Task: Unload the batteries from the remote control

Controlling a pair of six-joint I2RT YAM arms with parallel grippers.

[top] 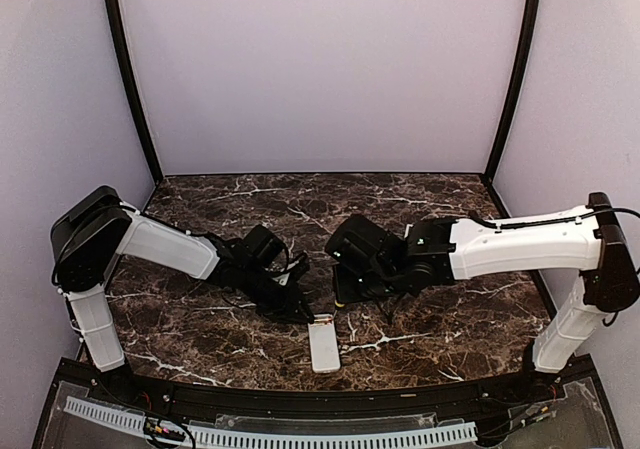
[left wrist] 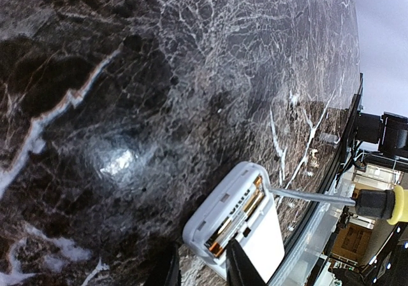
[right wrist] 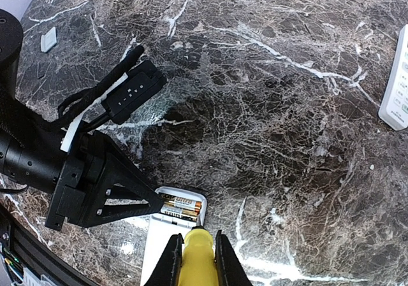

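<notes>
The white remote control [top: 324, 347] lies on the dark marble table with its battery bay uncovered. Two batteries [right wrist: 181, 203] sit side by side in that bay. My left gripper is partly open at the bay end of the remote; its fingers [left wrist: 237, 260] are apart, one overlapping the remote in the left wrist view. My right gripper is shut on the yellow handle of a screwdriver [right wrist: 198, 260]. In the left wrist view the screwdriver's metal shaft [left wrist: 312, 197] reaches the bay's edge; whether its tip touches a battery is hard to tell.
A white slab with small marks [right wrist: 396, 85] lies at the right of the right wrist view. A small pale piece [right wrist: 48, 39] rests at its upper left. Bare marble [right wrist: 274, 152] spreads between them. The table's front edge [top: 300, 393] is close to the remote.
</notes>
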